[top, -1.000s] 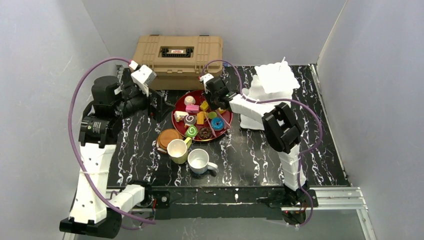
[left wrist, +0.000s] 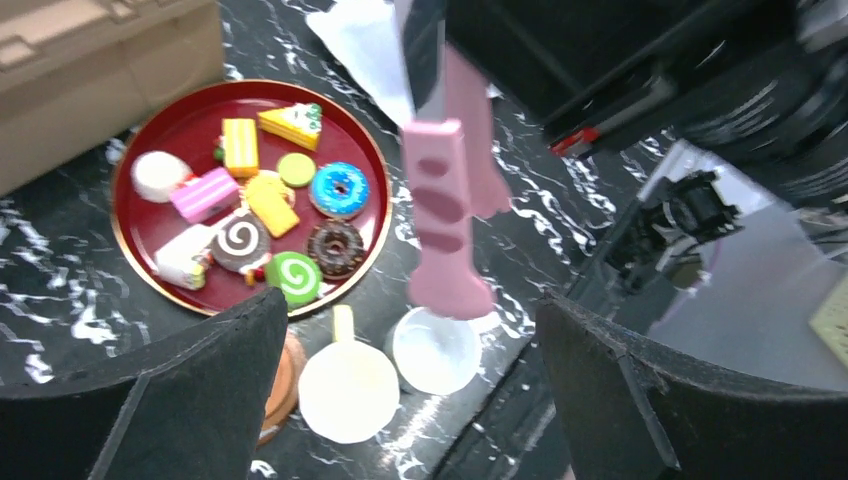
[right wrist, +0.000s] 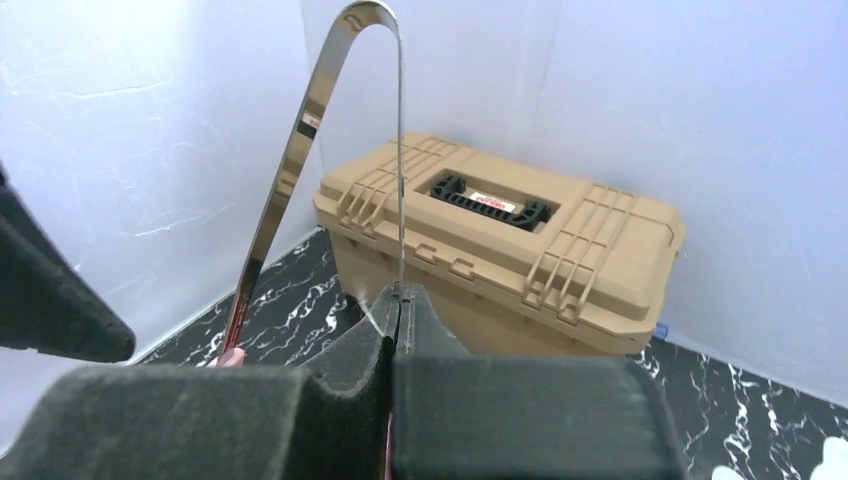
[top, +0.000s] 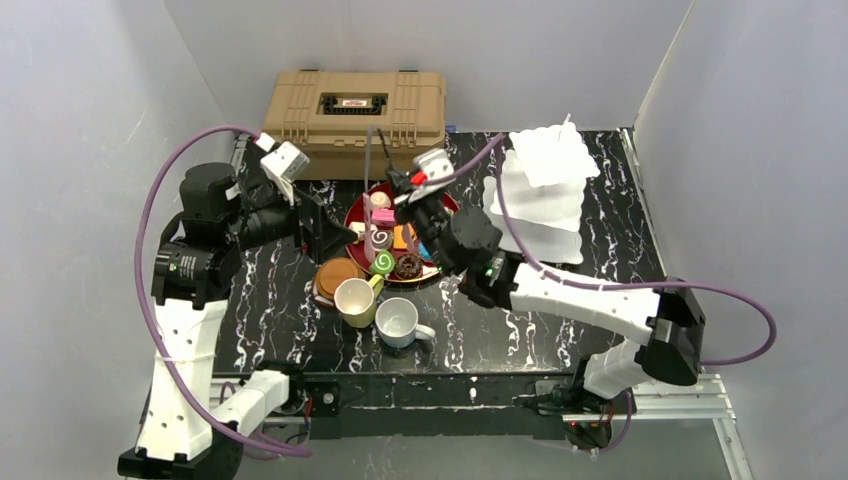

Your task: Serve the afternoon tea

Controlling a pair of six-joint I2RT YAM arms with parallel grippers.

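My right gripper is raised over the red tray [top: 354, 214], shut on metal tongs that have pink tips [left wrist: 445, 220], which hang downward in the left wrist view. The tray holds toy sweets, including a blue donut [left wrist: 338, 188], a chocolate donut [top: 407, 266] and a green swirl [top: 382, 262]. My left gripper [top: 335, 240] hovers open at the tray's left side, nothing between its fingers. Below the tray stand a yellow mug [top: 354, 300] and a white mug [top: 398, 322], beside brown coasters [top: 338, 276].
A tan case [top: 300, 105] stands along the back wall. A white tiered serving stand stands at the back right. The marble table is clear at the front right [top: 600, 330].
My right arm has lifted and swung toward the front, raising the tongs off the tray. My left gripper has moved slightly down in the top view.
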